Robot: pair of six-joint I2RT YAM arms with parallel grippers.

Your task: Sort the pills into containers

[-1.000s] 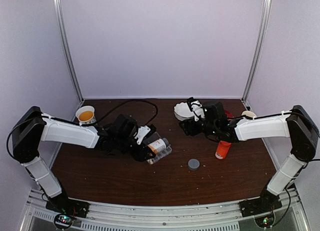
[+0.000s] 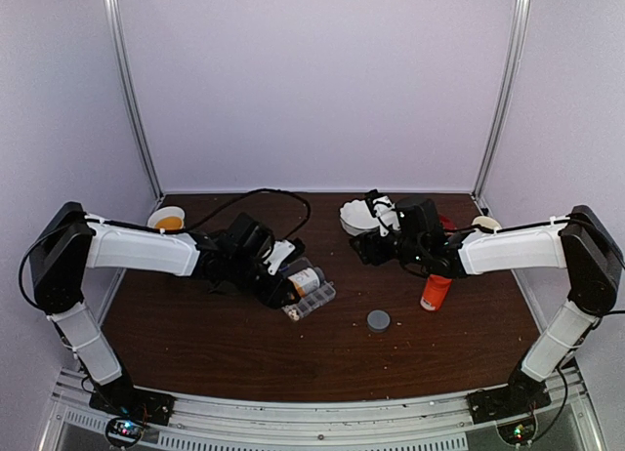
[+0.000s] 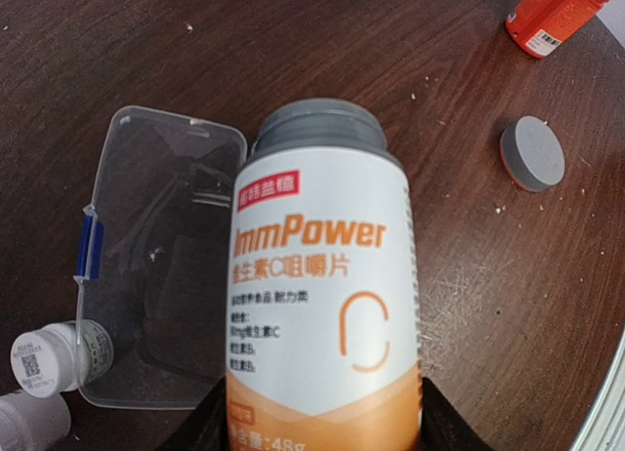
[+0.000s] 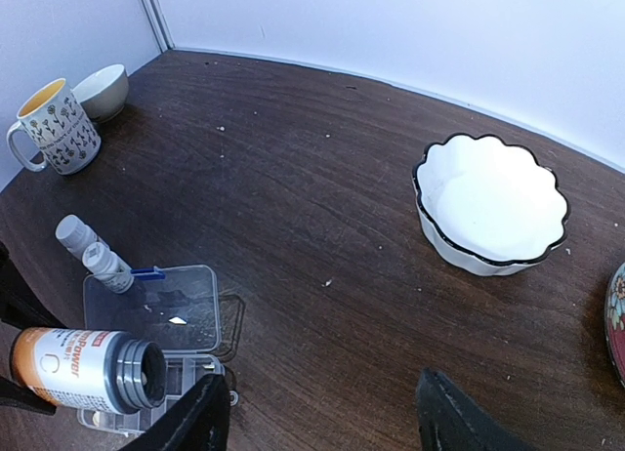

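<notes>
The white-and-orange ImmPower bottle (image 3: 322,275) has its cap off. My left gripper is shut on its lower body. Seen in the right wrist view, the bottle lies nearly on its side, its open mouth (image 4: 151,374) facing right over the clear compartment box (image 4: 183,375). Small pale pieces show at the near end of that box (image 2: 292,314); the bottle hides part of it. Beside the box is a clear open tray or lid (image 4: 161,305) with a blue latch. My right gripper stands open and empty, to the right of the box.
The grey cap (image 2: 378,321) lies on the table, near an orange-red bottle (image 2: 436,293). Two small white bottles (image 4: 109,266) stand by the clear tray. A scalloped white bowl (image 4: 491,202) and a patterned mug (image 4: 61,129) stand farther back. The front of the table is clear.
My left gripper has shifted slightly with the bottle, and more of the compartment box shows beneath it. In the top view, the right arm looks unmoved.
</notes>
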